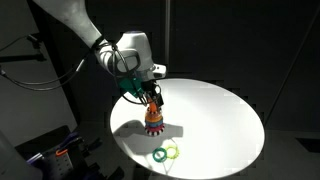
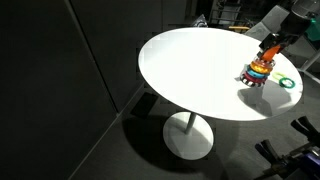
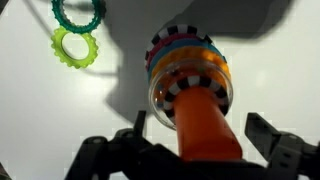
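Observation:
A ring stacker (image 1: 154,122), with several coloured rings under an orange top, stands upright on the white table. Its orange top (image 3: 208,125) points up toward the wrist camera, with a clear ring and a black-and-white checked band around it. My gripper is open, one finger on either side of that top; whether either finger touches it, I cannot tell. In the second exterior view the stack (image 2: 257,72) sits near the table's right side, directly under the gripper. A teal ring (image 1: 160,155) and a yellow-green ring (image 1: 172,152) lie flat, apart from the stack.
The round white table (image 1: 220,115) has wide bare room to the right of the stack in the first exterior view. Cables (image 1: 72,72) hang from the arm at left. Dark floor surrounds the table.

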